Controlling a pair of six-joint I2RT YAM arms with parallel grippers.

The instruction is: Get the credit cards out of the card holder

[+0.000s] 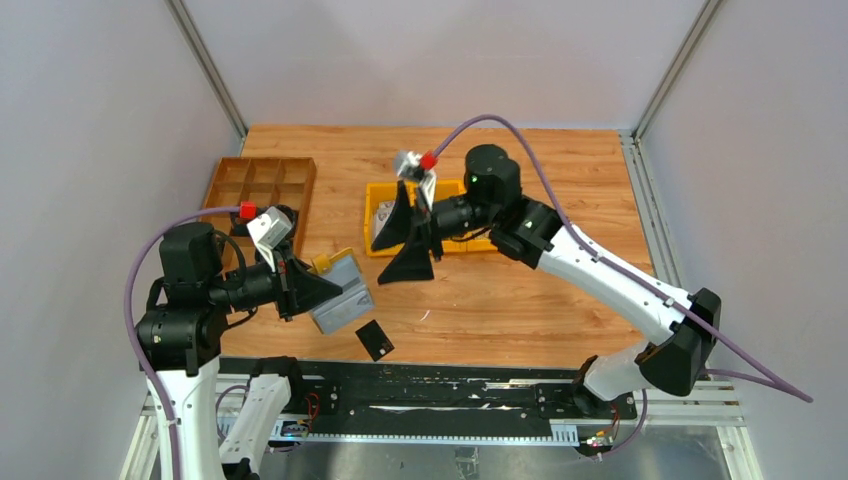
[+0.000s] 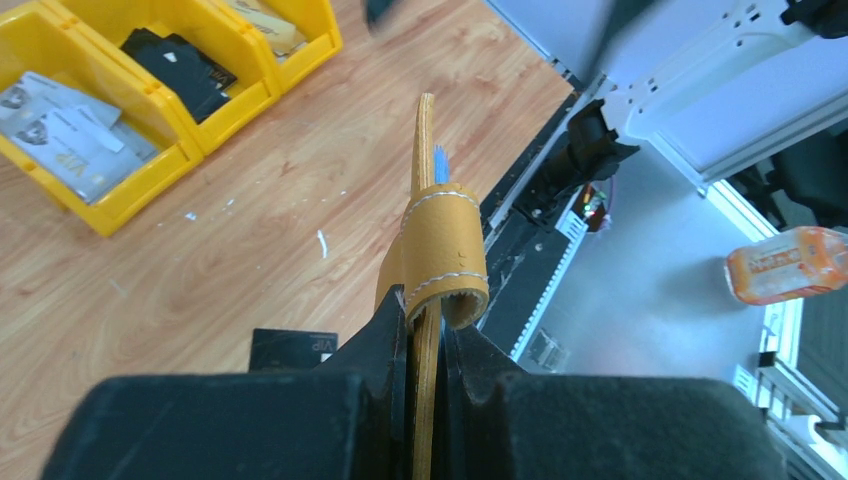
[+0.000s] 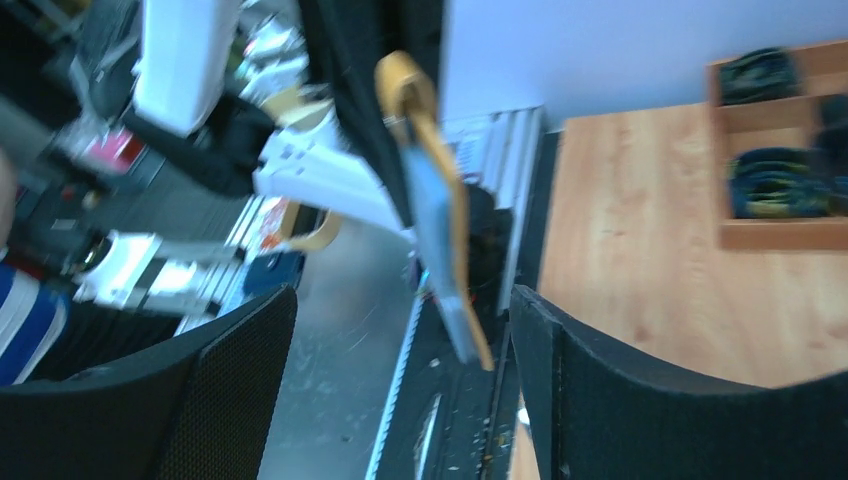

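My left gripper is shut on the card holder, a tan leather piece with a grey-blue inside, held upright edge-on in the left wrist view, where the holder shows a rolled, stitched tab. My right gripper stands open above the table, right of and higher than the holder; in the right wrist view the blurred holder is between and beyond its open fingers. A black card lies on the table below the holder.
Yellow bins hold pale cards, black cards and tan items, partly hidden by the right arm in the top view. A wooden compartment tray sits at the back left. The table's right is clear.
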